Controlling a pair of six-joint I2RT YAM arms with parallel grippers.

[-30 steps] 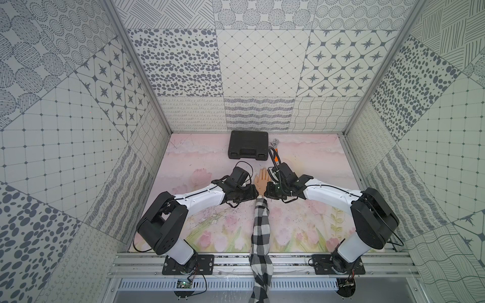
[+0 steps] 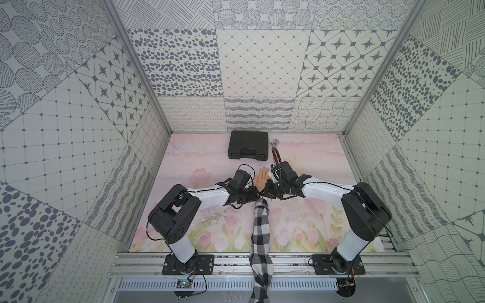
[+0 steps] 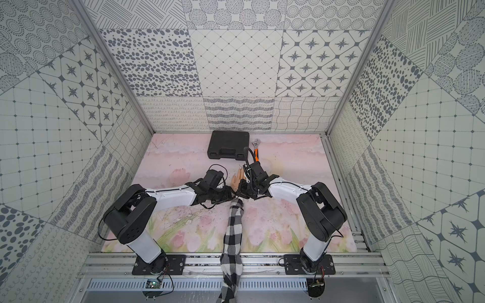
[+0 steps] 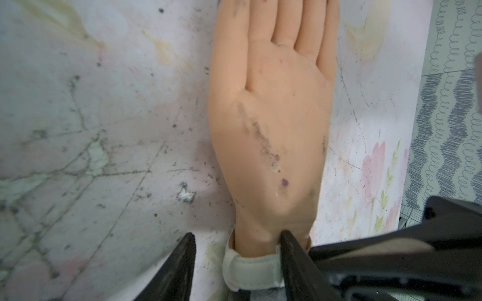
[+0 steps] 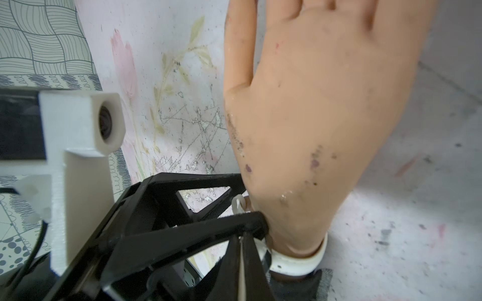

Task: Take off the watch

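A white watch strap [image 5: 296,264] circles the wrist of a tan model hand [image 5: 311,115], just above the checked sleeve [image 2: 260,227]. My left gripper is at the wrist, its fingers apart, with the white strap [image 4: 253,271] visible in the gap between them. My right gripper has its fingertips together close to the thumb-less wrist edge, beside the strap; nothing clearly shows between them. A small curl of white strap end [image 5: 238,204] stands by the left gripper's finger. The watch face is not visible.
A black case [image 2: 248,145] and an orange-handled wrench [image 3: 256,149] lie behind the hand. Both grippers are crowded together at the wrist, nearly touching. The table [image 2: 197,161] is clear to the left and right.
Both arms have shifted slightly: the left elbow has moved up and right, the right elbow inward. The grippers have drawn closer together over the wrist, and the hand has shifted a little.
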